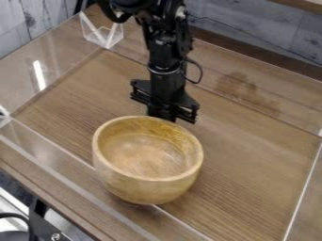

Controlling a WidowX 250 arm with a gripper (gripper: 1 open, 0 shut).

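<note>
My black gripper [165, 111] hangs from the arm at the centre of the camera view, low over the table just behind a large pale wooden bowl [147, 174]. Its tips are dark and small, partly lost behind the body and near the bowl's back rim; I see nothing held, and it appears shut. The bowl stands upright at the front of the table, and its visible inside looks empty.
The wooden table [251, 151] is clear to the right and left of the bowl. A clear plastic object [104, 33] stands at the back left, and wooden walls border the back.
</note>
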